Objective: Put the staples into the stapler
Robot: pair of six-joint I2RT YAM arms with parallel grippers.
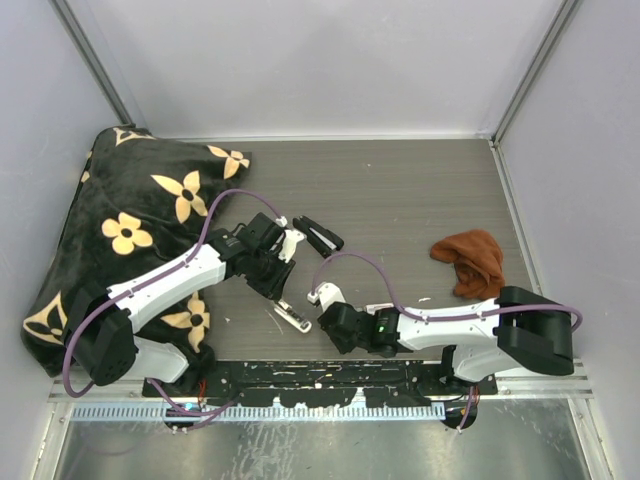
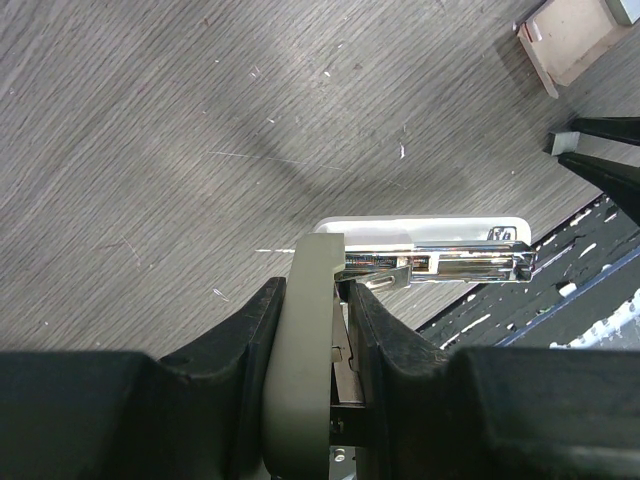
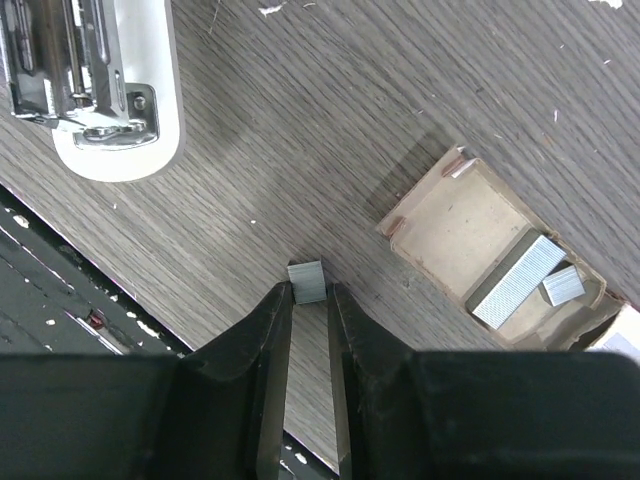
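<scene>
In the left wrist view, my left gripper is shut on the grey-green upper arm of the stapler. The stapler's white base (image 2: 430, 229) and metal magazine (image 2: 470, 263) extend to the right along the table, opened up. A short grey staple strip (image 3: 307, 282) sits right at the tips of my right gripper, between its narrowly parted fingers. Whether both fingers press on it is unclear. At the upper left of the right wrist view is the stapler's white base end (image 3: 125, 165), apart from the strip.
An open cardboard staple box (image 3: 450, 225) holds a longer staple block (image 3: 518, 280) and a small piece (image 3: 563, 286). Farther back lie a black object (image 1: 318, 237) and a brown cloth (image 1: 470, 262). The table's middle is bare.
</scene>
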